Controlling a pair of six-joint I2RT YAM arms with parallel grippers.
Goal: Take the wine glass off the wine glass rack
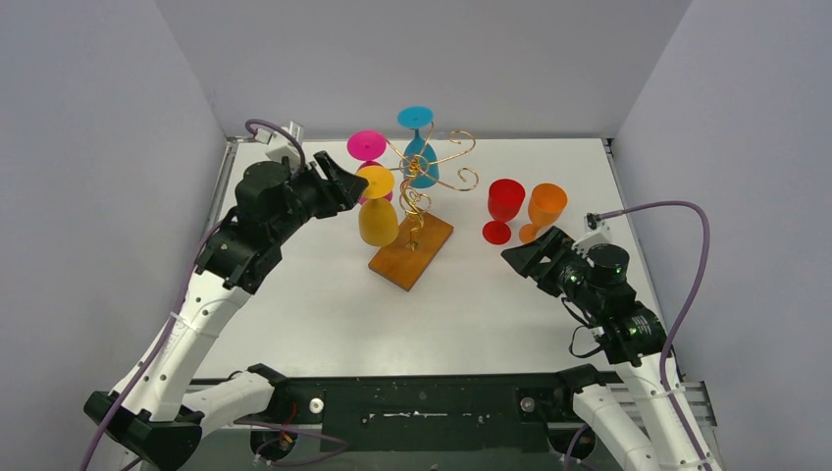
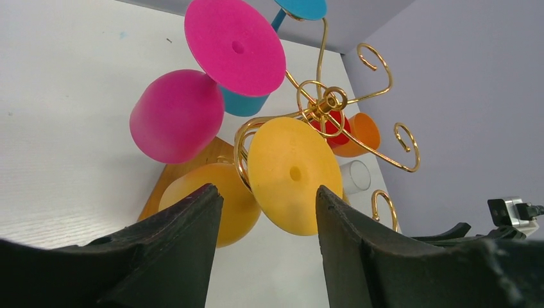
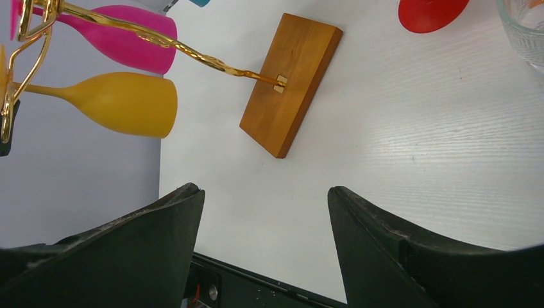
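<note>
A gold rack (image 1: 414, 167) on a wooden base (image 1: 410, 255) holds upside-down glasses: yellow (image 1: 379, 224), magenta (image 1: 366, 145) and blue (image 1: 415, 117). My left gripper (image 1: 351, 184) is open at the yellow glass's foot. In the left wrist view that foot (image 2: 292, 173) sits between and just beyond the fingertips; I cannot tell whether they touch it. My right gripper (image 1: 522, 257) stands open and empty to the right of the rack, and in the right wrist view the yellow glass (image 3: 122, 102) hangs at upper left.
A red glass (image 1: 505, 199) and an orange glass (image 1: 546, 204) stand upright right of the rack. A clear glass (image 3: 521, 29) is partly visible in the right wrist view. The front of the white table (image 1: 461, 334) is clear.
</note>
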